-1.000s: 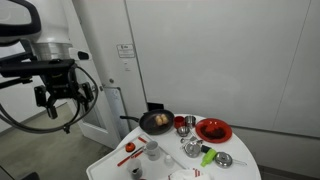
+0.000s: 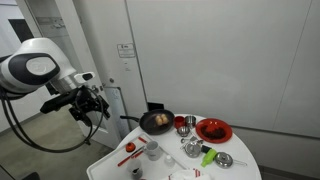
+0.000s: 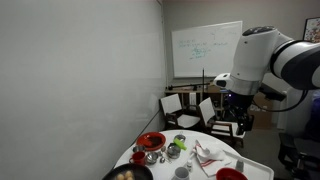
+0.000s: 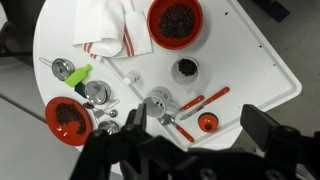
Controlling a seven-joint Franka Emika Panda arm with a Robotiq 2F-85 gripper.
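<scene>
My gripper (image 2: 97,108) hangs in the air left of the round white table (image 2: 105,168) in exterior view 1. Its dark fingers stand wide apart along the bottom of the wrist view, with nothing between them. Beyond them there lie a tomato-like red object (image 4: 208,121), red-handled utensils (image 4: 214,97), a mug with dark contents (image 4: 185,70) and a grey cup (image 4: 158,101). A red bowl (image 4: 196,30) of dark bits sits at the top of that view. None of these touches the gripper.
A black pan (image 2: 148,122) with food stands at the table's wall side. Near it are a red plate (image 2: 226,133), metal pots (image 2: 224,160) and a green item (image 2: 209,157). A striped white towel (image 4: 103,25) lies folded and bunched up. The wall (image 2: 220,60) rises close behind.
In exterior view 1 the arm has swung right and its gripper has shifted right and lower, toward the table. The tabletop objects look unmoved.
</scene>
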